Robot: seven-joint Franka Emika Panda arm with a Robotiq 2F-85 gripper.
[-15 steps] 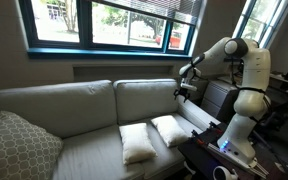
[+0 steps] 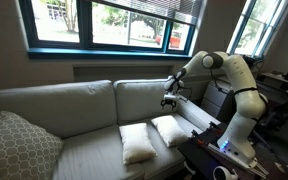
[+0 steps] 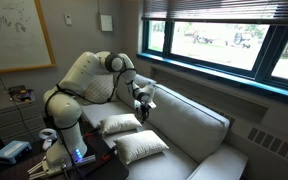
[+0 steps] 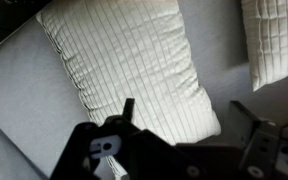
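My gripper [image 2: 168,104] hangs above the right end of the grey couch [image 2: 76,103], apart from the cushions. In the wrist view it stands open, the fingers dark at the bottom edge, with nothing seen between them. Below it lies a cream striped pillow [image 4: 134,70], which fills the middle of that view. A second cream pillow [image 4: 274,38] shows at the upper right there. Seen from outside, the two pillows are the left pillow [image 2: 136,143] and the right pillow [image 2: 170,130], both flat on the seat.
A larger patterned pillow [image 2: 20,148] leans at the couch's far left. The backrest [image 3: 189,115] rises behind the gripper. A dark table [image 3: 104,168] stands in front, by the arm's base. Bare seat lies left of the pale pillows.
The arm has reached out to the left, and my gripper has come lower over the couch's right end. The pillows have not moved.
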